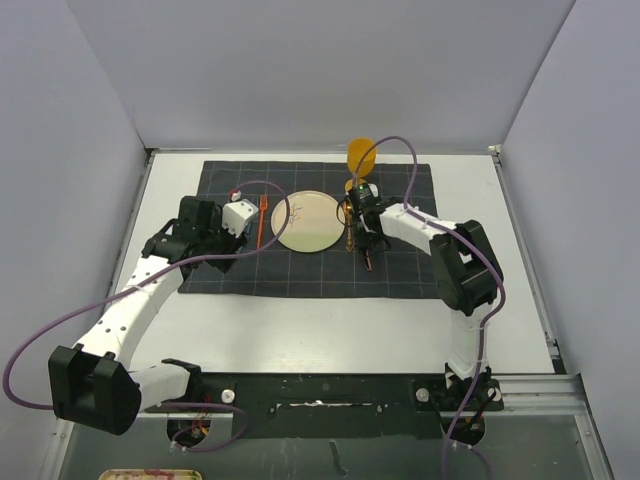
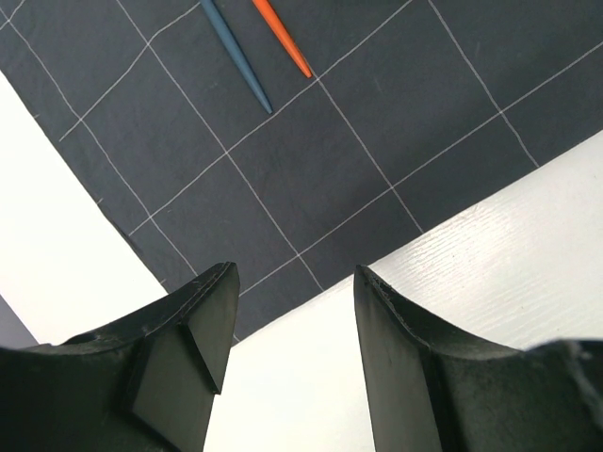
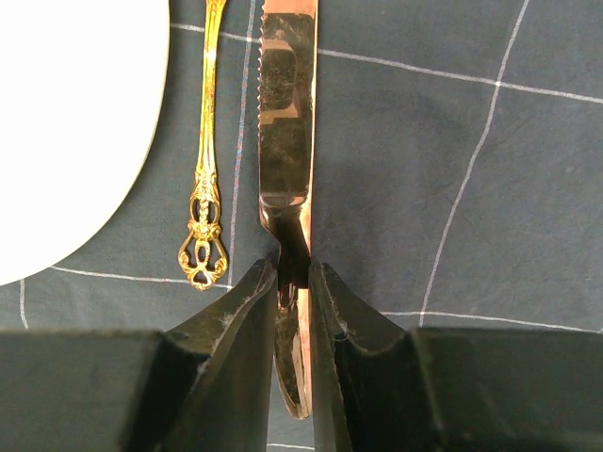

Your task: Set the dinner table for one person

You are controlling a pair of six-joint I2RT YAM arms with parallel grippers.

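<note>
A shiny copper-coloured knife (image 3: 285,141) lies lengthwise to the right of an ornate gold utensil (image 3: 206,141) and the white plate (image 3: 66,122). My right gripper straddles the knife's narrow part, a fingertip close against each side; whether they press on it I cannot tell. Far from it, my left gripper stands open and empty over the table's front left. Ahead of its fingers are the ends of an orange fork (image 2: 283,38) and a blue utensil (image 2: 237,58). From above, the plate (image 1: 305,235) sits between the fork (image 1: 262,215) and the gold utensil.
A dark placemat (image 1: 300,282) with a pale grid lies under the setting. Behind the plate, to the right, is a yellow cup (image 1: 362,156). Bare white table (image 1: 300,335) runs along the front, and the mat's right side is mostly clear.
</note>
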